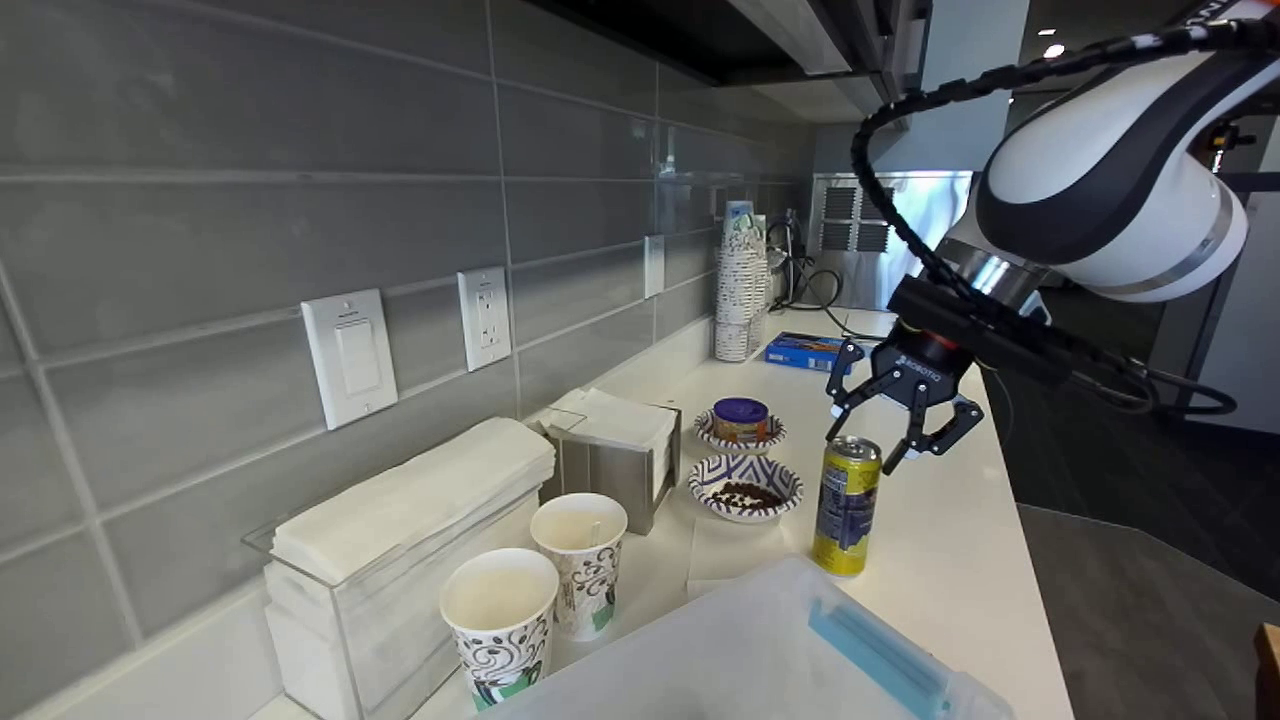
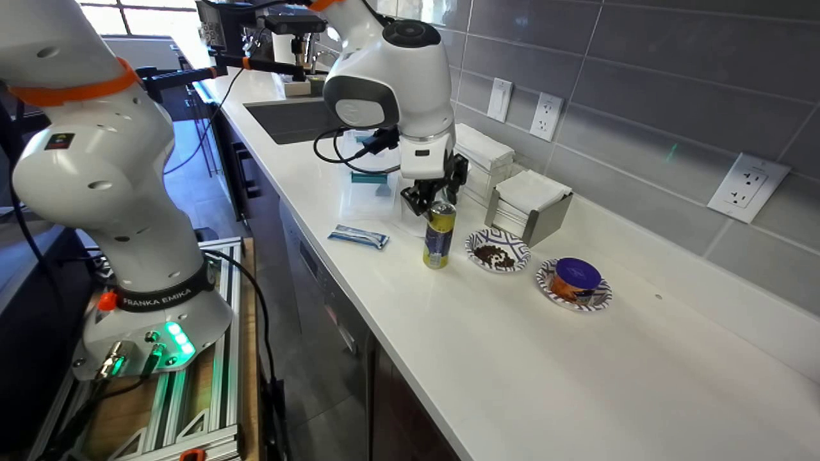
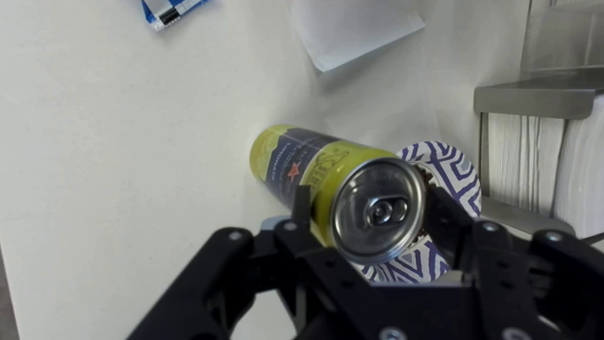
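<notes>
A yellow and dark-blue drink can (image 1: 845, 510) stands upright on the white counter, its metal lid on top. My gripper (image 1: 860, 451) is tilted over it, fingers part open, one finger on either side of the can's top. In the wrist view the can's lid (image 3: 378, 209) shows between the fingertips. A narrow gap seems to remain beside the can, though contact on the far side is hard to judge. From exterior view 2, the black gripper partly covers the can's upper end.
Beside the can is a patterned bowl (image 2: 476, 250) of dark bits; another bowl holds a purple-lidded tub (image 2: 578, 274). A napkin holder (image 1: 654, 468), two paper cups (image 1: 501, 636) and a clear plastic bin (image 1: 720, 654) stand close by. A blue-wrapped bar (image 2: 359, 235) lies near the counter's edge.
</notes>
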